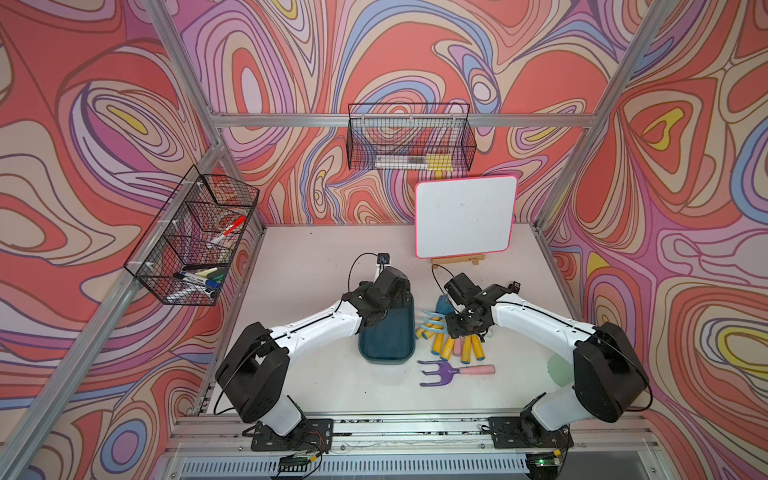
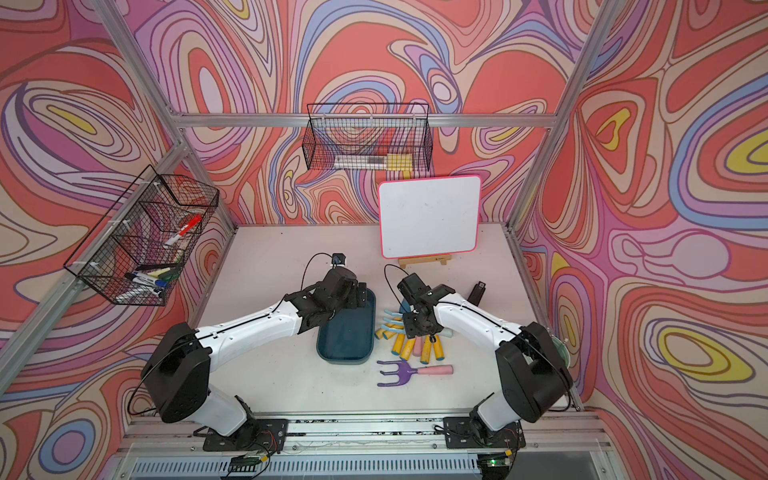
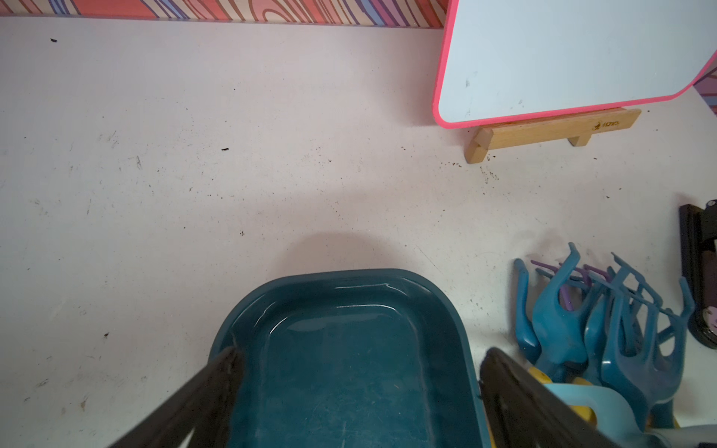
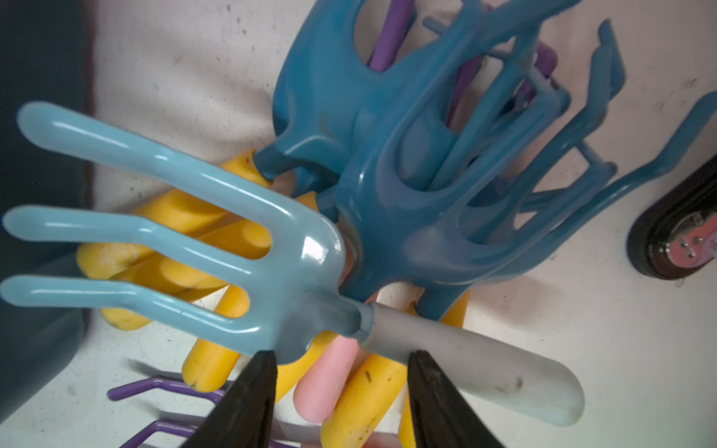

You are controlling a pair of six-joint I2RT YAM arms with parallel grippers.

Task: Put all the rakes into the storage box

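Observation:
A light-blue rake with a grey handle lies across the top of a pile of hand rakes in the right wrist view. My right gripper is open close above it, with one finger near the rake's head and the other by the handle. The neck of the rake shows just ahead of the gap. The dark teal storage box stands left of the pile and looks empty where visible. Over the box, my left gripper is open with nothing between its fingers.
Darker blue rakes with yellow handles are heaped under the light-blue one. A purple rake with a pink handle lies in front of the pile. Behind stands a whiteboard. The table's left side is clear.

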